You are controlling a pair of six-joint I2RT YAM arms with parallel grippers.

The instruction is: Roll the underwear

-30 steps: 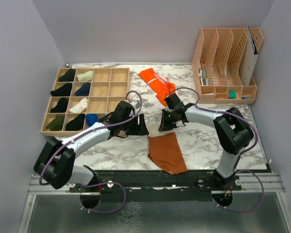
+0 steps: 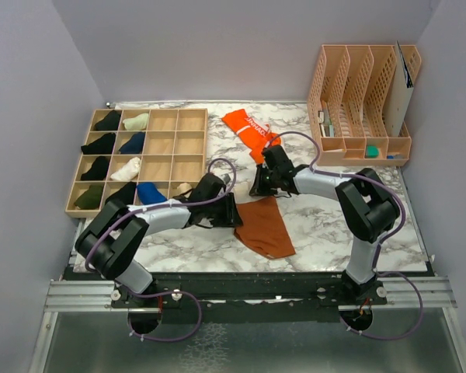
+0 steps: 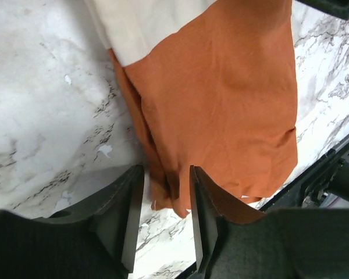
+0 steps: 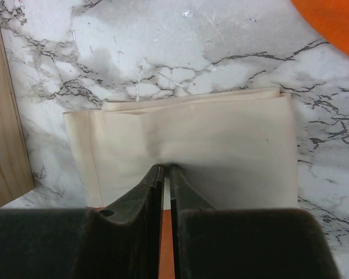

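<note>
The underwear lies flat on the marble table, its rust-orange body (image 2: 264,231) toward the front edge and its cream band (image 4: 221,139) at the back. In the left wrist view the underwear (image 3: 221,104) has a folded side edge running down between my fingertips. My left gripper stands part open over that edge, with a clear gap. Above the cream band is my right gripper, its fingers parted by only a slim gap. Whether its tips touch the fabric is hard to tell.
A wooden divided box (image 2: 163,122) with rolled cloths in several compartments stands at the left. Behind lies a bright orange garment (image 2: 252,134). A peach organizer (image 2: 334,85) fills the back right. Bare marble (image 2: 334,233) is clear at the right.
The underwear has slid back and slightly left, along with my right gripper. My left gripper has come forward and right to the underwear's left edge.
</note>
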